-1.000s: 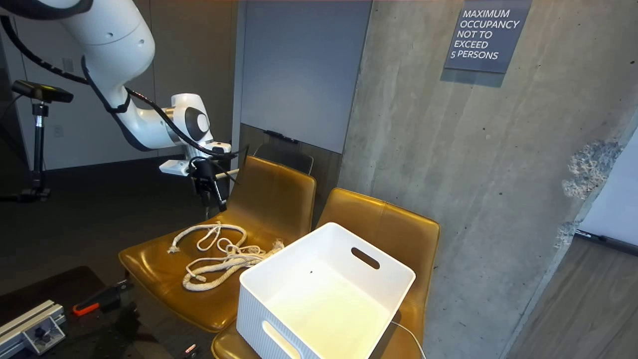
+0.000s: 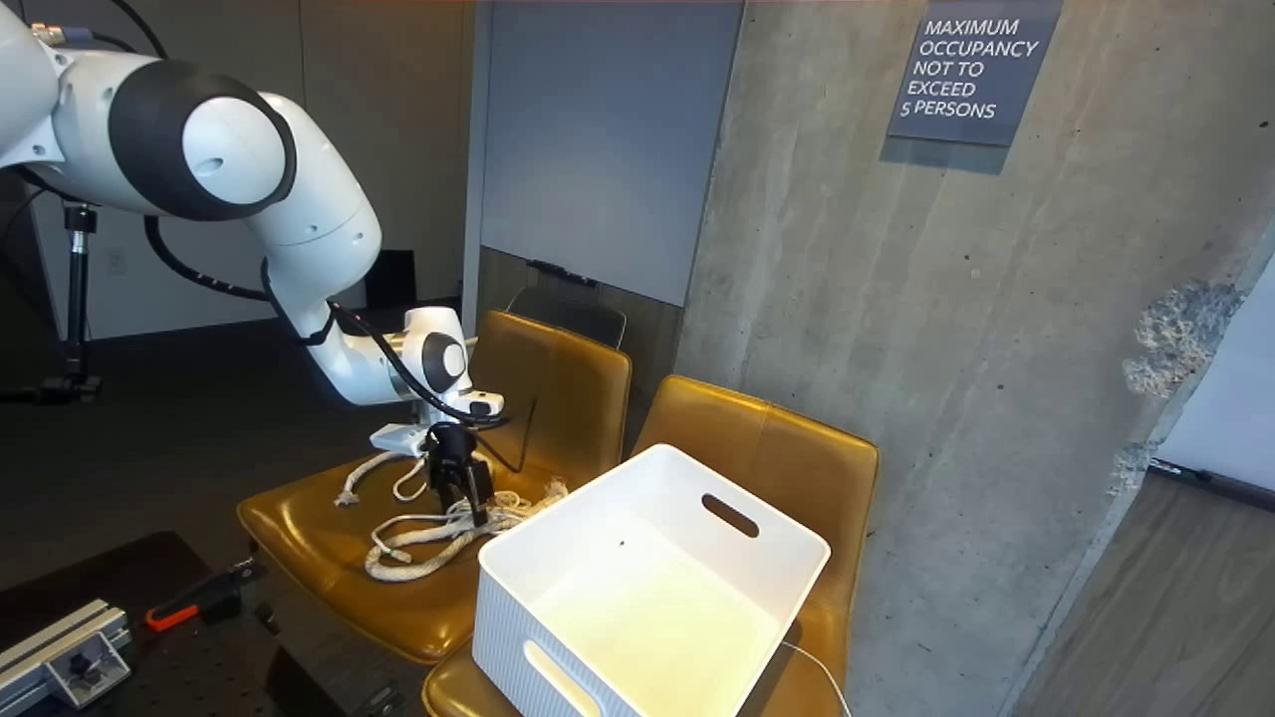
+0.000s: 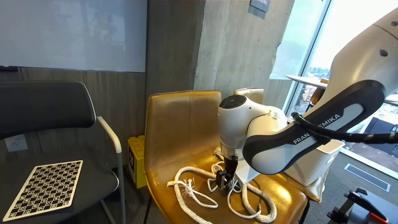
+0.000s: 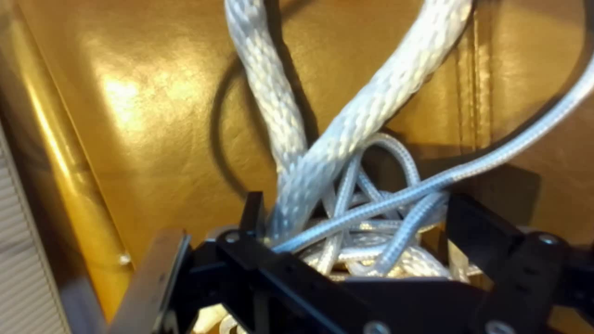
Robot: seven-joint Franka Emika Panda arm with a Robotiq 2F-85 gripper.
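White rope, part thick braid and part thinner cord, lies in loose loops on the seat of a tan leather chair. My gripper is down at the tangle, fingers apart. Several strands of thin cord and a thick braid run through the space between and in front of its fingers; nothing is clamped. From the second exterior view, the gripper points down among the rope loops. How deep the fingertips reach into the pile is hidden.
An empty white bin stands on the neighbouring tan chair, close to the rope's right side. The chair's backrest rises behind the gripper. A dark chair with a checkered board is off to the left.
My arm has come down and to the right in exterior view 1, from above the chair's far side to the rope on the seat. The rope looks much the same.
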